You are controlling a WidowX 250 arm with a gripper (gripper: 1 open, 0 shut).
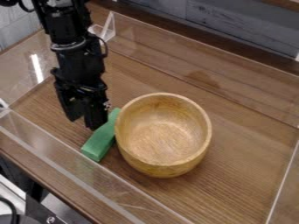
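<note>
My black gripper [84, 103] hangs at the left of the view, its fingertips low over the wooden table beside a green oblong object [100, 140], just up and left of it. It looks open, though its dark fingers are hard to make out. The green object lies against the left side of a tan bowl [163, 133], which hides part of it.
The wooden table [222, 66] is clear behind and to the right of the bowl. A raised edge runs along the back. The table's near left edge drops to a dark area with a cable at the bottom left.
</note>
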